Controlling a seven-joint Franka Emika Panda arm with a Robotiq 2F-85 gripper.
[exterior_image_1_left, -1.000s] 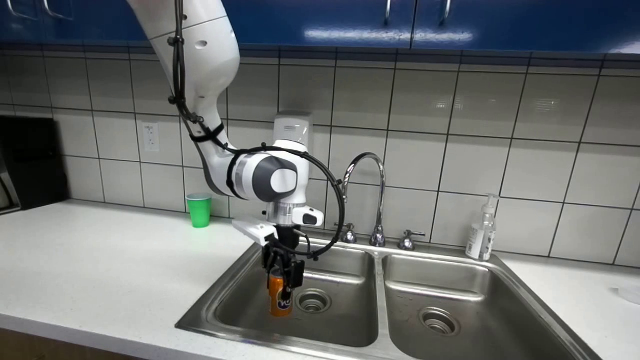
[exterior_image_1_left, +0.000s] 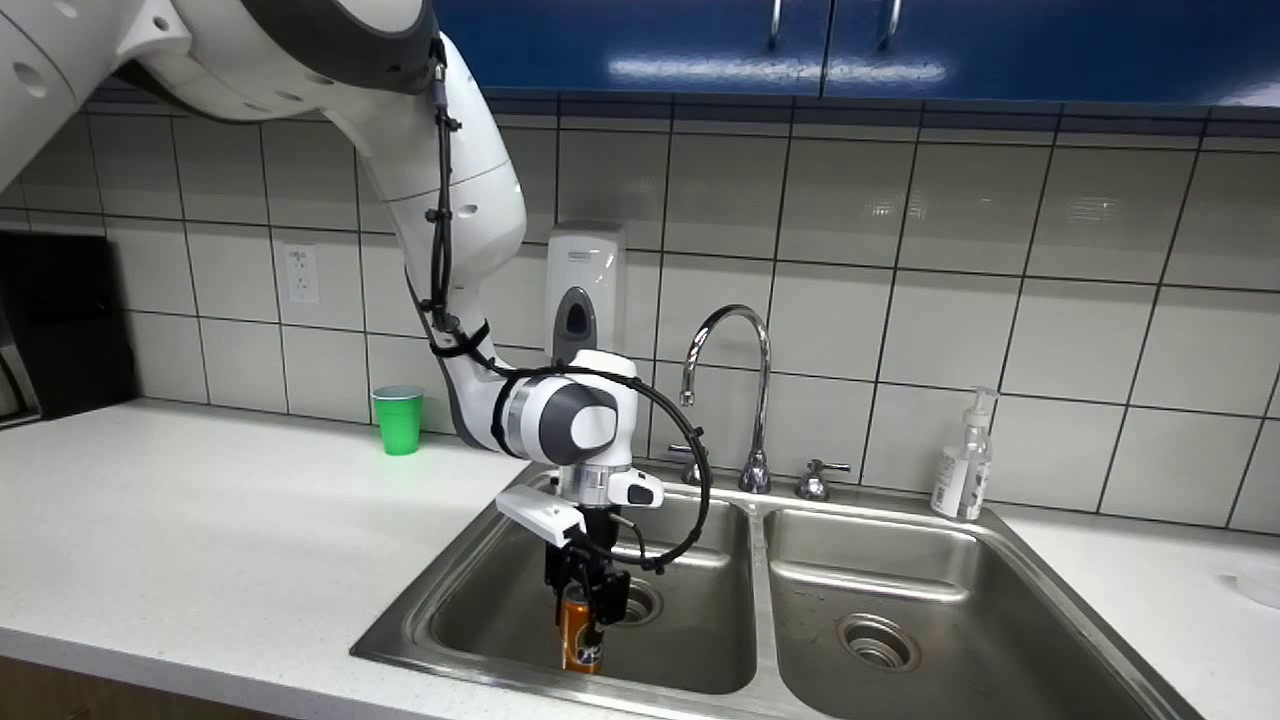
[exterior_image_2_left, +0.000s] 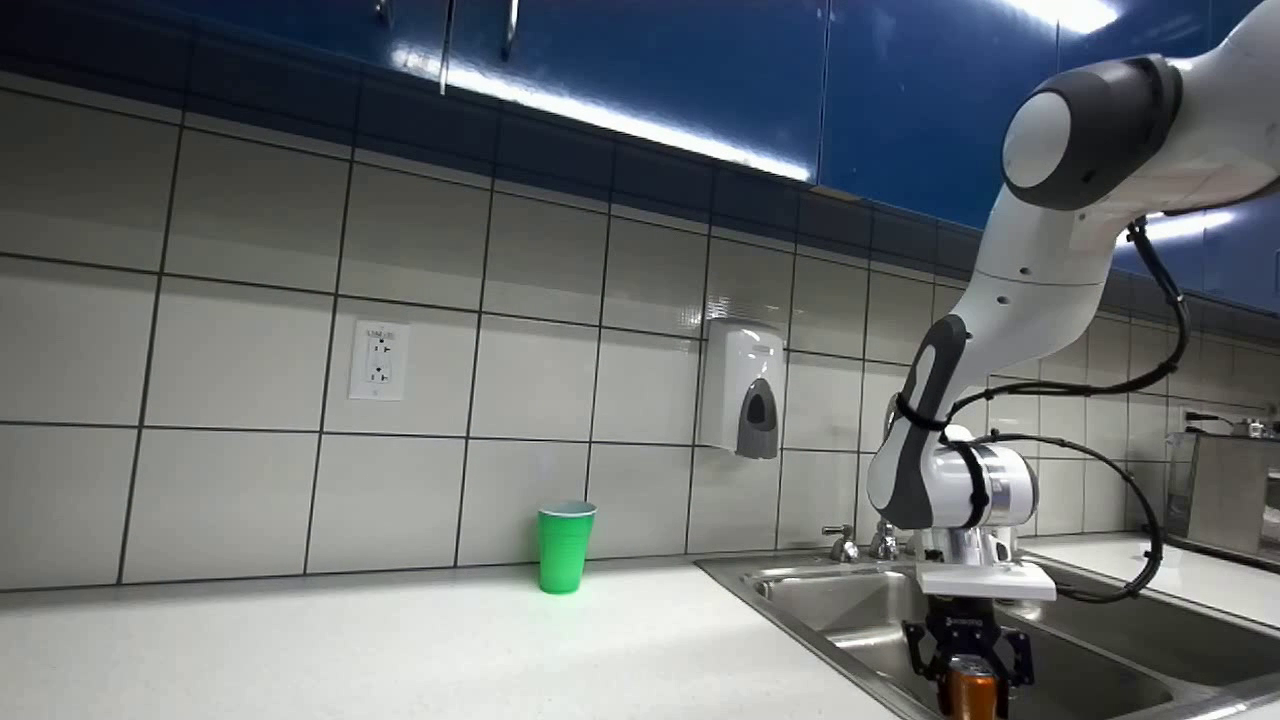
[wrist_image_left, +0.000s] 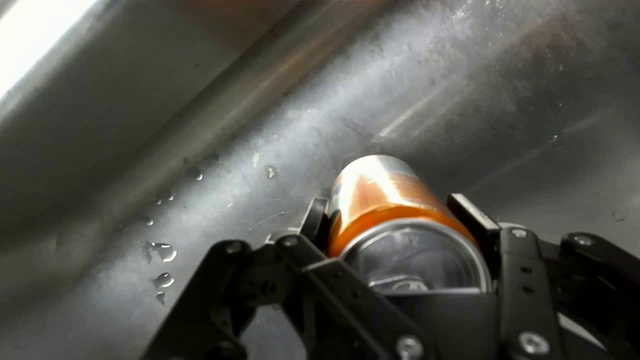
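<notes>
An orange soda can (wrist_image_left: 384, 198) is between the two black fingers of my gripper in the wrist view, its silver top facing the camera. Both fingers press against its sides, so the gripper is shut on it. In exterior view 1 the can (exterior_image_1_left: 581, 642) is down in the left sink basin (exterior_image_1_left: 696, 600), near the front wall, with the gripper (exterior_image_1_left: 588, 600) around its upper part. Its lower end is hidden behind the front rim there. Exterior view 2 shows the top part of the can (exterior_image_2_left: 972, 690) under the arm.
A chrome faucet (exterior_image_1_left: 763, 408) rises behind the basins. The right basin (exterior_image_1_left: 960, 600) is empty. A green cup (exterior_image_1_left: 397, 420) stands on the left counter by the wall, and a soap bottle (exterior_image_1_left: 963, 462) stands behind the right basin. Most of the left counter (exterior_image_1_left: 216, 528) is clear.
The arm has come down and toward the front of the left basin, slightly right in exterior view 1. The can has moved lower along with it, still held.
</notes>
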